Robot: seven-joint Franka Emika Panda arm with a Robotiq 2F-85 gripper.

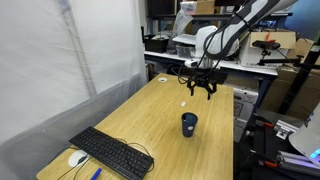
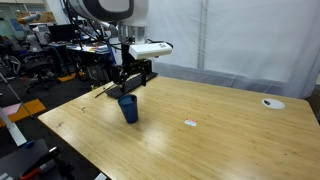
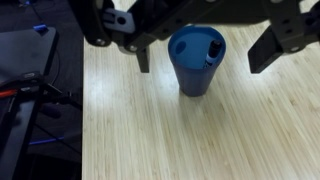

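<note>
A dark blue cup (image 1: 189,125) stands upright on the wooden table, toward the right side in exterior view 1. Looking down in the wrist view, I see the cup (image 3: 197,62) open at the top, with a small dark and white item (image 3: 214,49) inside it. My gripper is open, one finger to each side of the cup in that view and nothing held. From the side, the gripper (image 2: 131,83) hangs above and behind the cup (image 2: 129,109), apart from it.
A small white object (image 2: 190,122) lies on the table (image 2: 230,140). A black keyboard (image 1: 115,153), a mouse (image 1: 77,158) and a blue marker (image 1: 96,174) are at the near left in exterior view 1. A white round piece (image 2: 273,104) lies at the far end. Much of the table is bare.
</note>
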